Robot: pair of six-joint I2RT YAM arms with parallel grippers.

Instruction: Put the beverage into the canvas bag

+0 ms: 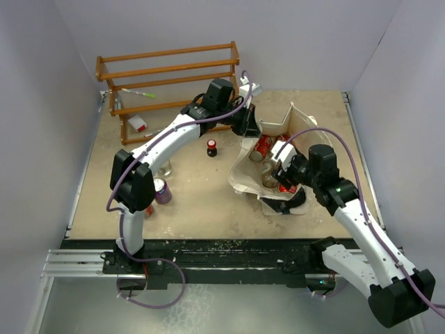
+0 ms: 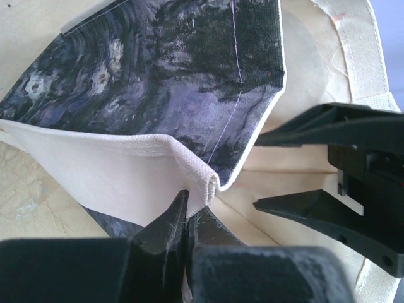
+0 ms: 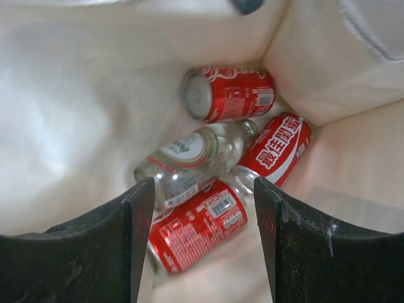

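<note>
The open canvas bag (image 1: 243, 170) stands on the right half of the table, holding red cans (image 3: 230, 93) and a glass bottle (image 3: 189, 158) lying on their sides. My left gripper is shut at the bag's back rim, its tips against the white canvas edge with dark printed fabric above; whether cloth is between them is hard to tell. My right gripper is over the bag's mouth, fingers apart, with nothing visible between them but the contents below.
A small dark bottle (image 1: 212, 148), a purple can (image 1: 162, 192), a glass and a red can are left of the bag. A wooden rack (image 1: 167, 69) stands at the back. The front middle of the table is clear.
</note>
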